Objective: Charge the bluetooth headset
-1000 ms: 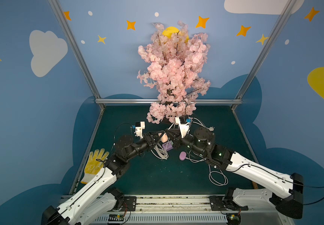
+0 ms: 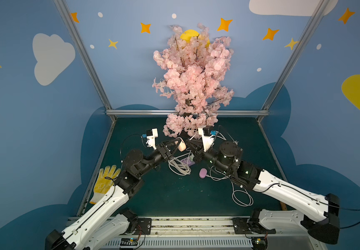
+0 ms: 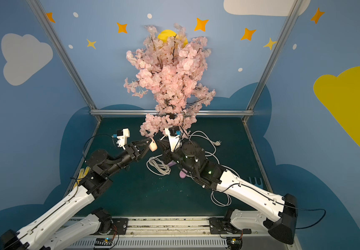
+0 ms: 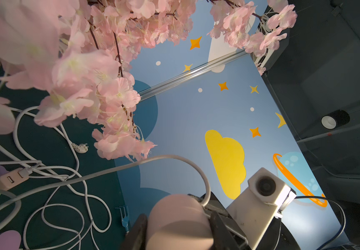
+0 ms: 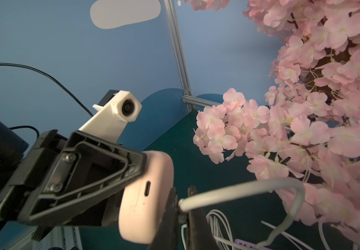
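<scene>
The pale pink headset case [image 5: 146, 198] is held up in the air by my left gripper, which is shut on it. In the right wrist view the case's dark charging port [image 5: 147, 188] is uncovered and faces my right gripper. That gripper is shut on the end of a white charging cable [image 5: 238, 193], close beside the case. The fingers hide the plug's tip. From there the cable bends and runs down to the power strip [image 4: 11, 179], where USB plugs sit in pink and green blocks.
Pink blossom branches [image 2: 192, 83] rise right behind both grippers. A purple case [image 2: 203, 173] on a cable, coiled white cable [image 2: 180, 165] and a yellow glove [image 2: 105, 182] lie on the dark green table. Its front middle [image 2: 175, 195] is clear.
My left gripper, with the case, has moved up and slightly left in the top left view. The right gripper has shifted slightly up and right with the cable.
</scene>
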